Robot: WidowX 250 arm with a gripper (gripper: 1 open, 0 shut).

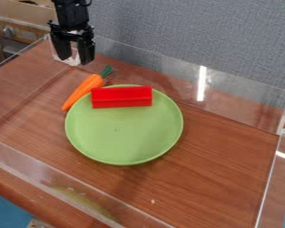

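My black gripper (72, 52) hangs at the top left over the back corner of the wooden surface, open, with the corner of a clear low wall partly hidden behind it. An orange toy carrot (83, 89) with a green top lies diagonally just left of a green plate (124, 138). A red rectangular block (121, 96) rests on the back part of the plate.
The wooden surface (223, 169) is clear to the right and front. Clear low walls run along its edges, with a grey speckled wall (205, 40) behind. A cardboard box (14, 13) stands outside at the top left.
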